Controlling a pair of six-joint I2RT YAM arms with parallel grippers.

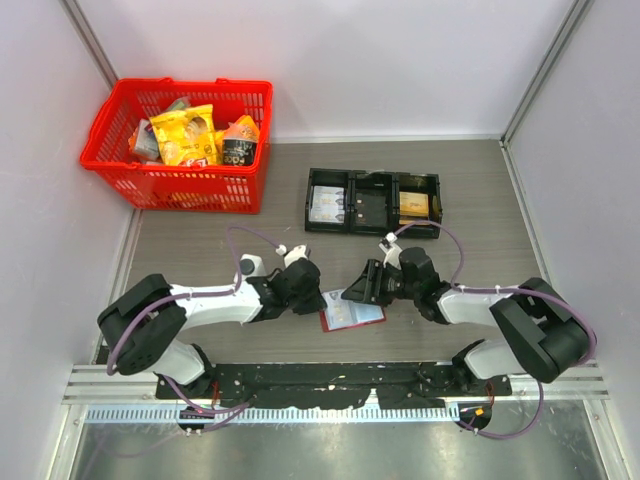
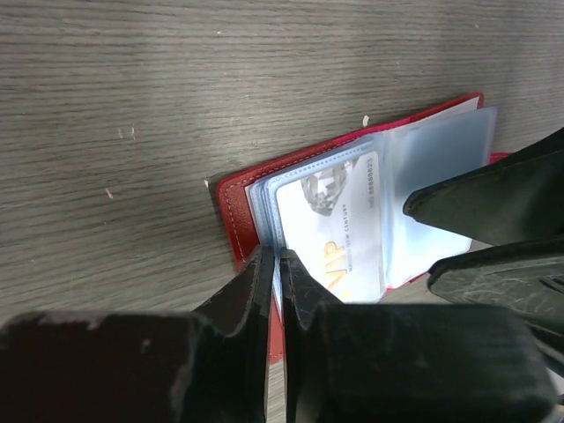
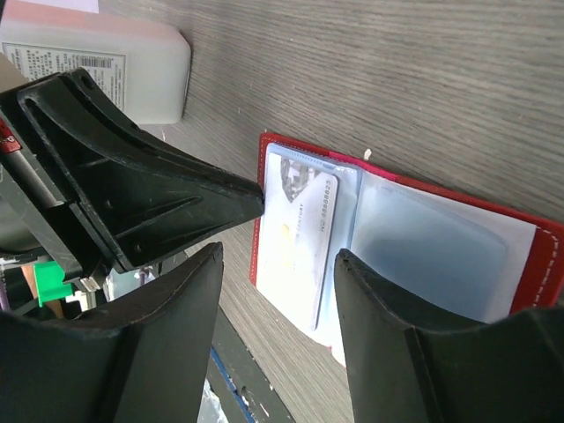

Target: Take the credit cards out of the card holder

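Note:
The card holder (image 1: 353, 310) lies open on the table below both grippers, red-edged with clear sleeves (image 3: 427, 251); a white card (image 2: 330, 229) (image 3: 295, 229) sits in its left part. My left gripper is at the holder's left edge, fingertips close together on the stack of sleeves; whether anything is between them is unclear. My right gripper is open above the holder, its fingers either side of the card and sleeves in its wrist view.
A black tray (image 1: 372, 201) with compartments stands behind the grippers. A red basket (image 1: 175, 185) of snack bags is at back left. A white bottle (image 3: 150, 75) stands beside the left gripper. Bare table lies between.

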